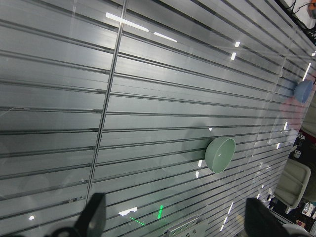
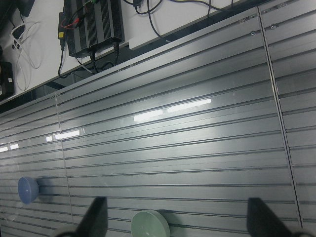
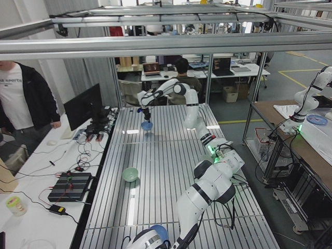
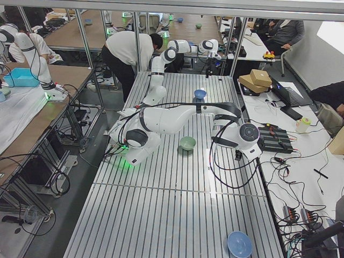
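Note:
In the camera left view, a green bowl [image 3: 130,175] sits mid-table, with one blue bowl [image 3: 146,125] at the far end and another [image 3: 158,231] at the near end. My right gripper [image 3: 145,113] is above bare slats near the desk edge; its wrist view shows wide-parted fingers, with the green bowl [image 2: 149,224] and a blue bowl [image 2: 28,189] below. My left gripper, on the near arm, is largely hidden in the camera views; in its wrist view its open fingers [image 1: 94,217] hang high over bare slats, the green bowl [image 1: 219,154] to the right.
The slatted metal table [image 4: 150,220] has much clear surface. A white desk [image 3: 36,228] with monitor, black units and cables runs along its left. Frame posts and overhead beams surround it. A person [image 3: 23,98] stands beside the desk.

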